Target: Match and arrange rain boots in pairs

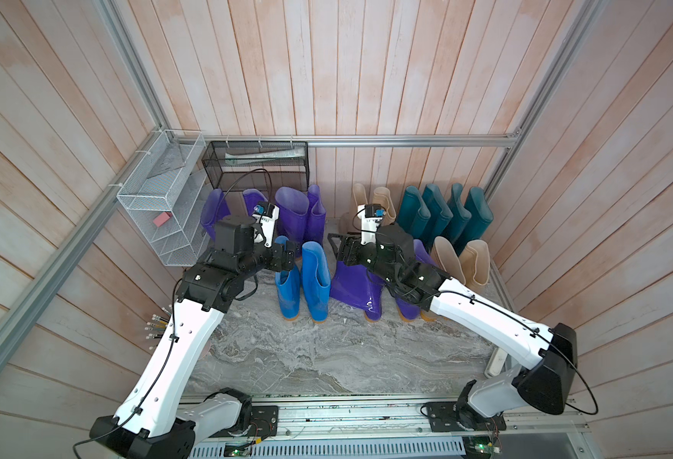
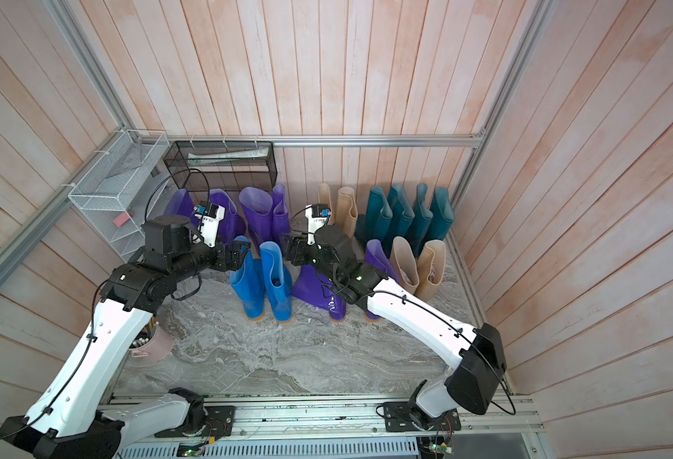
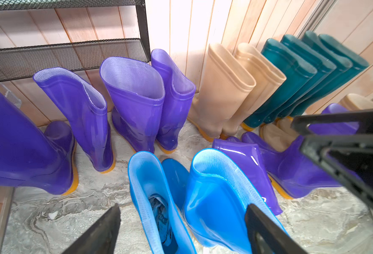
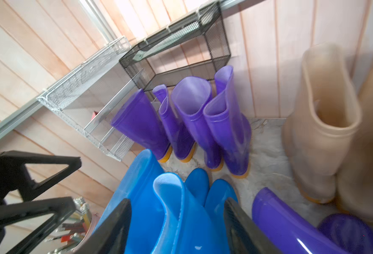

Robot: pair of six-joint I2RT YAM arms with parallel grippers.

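Observation:
Side by side at the front stand two blue boots [image 1: 315, 279], toes away from me. Over their openings hangs my left gripper, open, its fingers [image 3: 96, 230] spread to either side in its wrist view. My right gripper is raised just right of the blue pair, fingers apart with nothing held. A glossy purple boot [image 1: 358, 289] lies tipped over beneath the right arm, and another purple boot [image 2: 380, 256] is beside it, partly hidden. Along the back stand several purple boots [image 3: 132, 99], a tan pair [image 3: 226, 86] and several teal boots [image 2: 400, 214].
At front right is another tan pair [image 2: 429, 264]. A black mesh shelf [image 1: 256, 164] hangs over the back purple boots, and a white wire rack [image 1: 160, 179] is at left. The front strip of the marbled floor [image 1: 329, 355] is clear.

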